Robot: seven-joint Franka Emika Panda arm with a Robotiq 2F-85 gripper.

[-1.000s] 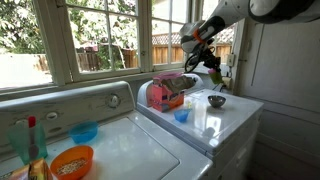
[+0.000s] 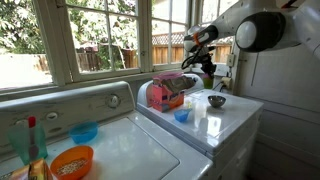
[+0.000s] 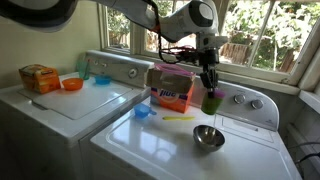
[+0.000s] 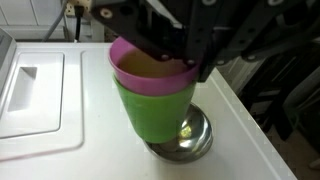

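Note:
A green cup with a pink upper part [image 4: 155, 105] is held by its rim end in my gripper [image 3: 211, 84], which is shut on it. Whether this is one cup or two nested ones I cannot tell. In exterior view 2 the cup [image 3: 212, 104] hangs roughly upright above the white machine top, just over and behind a metal bowl [image 3: 208, 139]. The wrist view has the bowl [image 4: 192, 138] partly hidden behind the cup. From exterior view 1 the cup [image 2: 208, 82] appears small, above the bowl [image 2: 217, 101].
Left of the bowl lie a yellow utensil [image 3: 179, 119] and a blue bowl [image 3: 142, 111]. A red-and-orange box [image 3: 171, 88] stands near the control panel. The other white machine carries an orange bowl [image 2: 72, 163] and a blue bowl [image 2: 83, 132].
The cup, still in my gripper, has shifted slightly left and down in exterior view 1, and it looks more upright than a second ago. The bowl has stayed in place.

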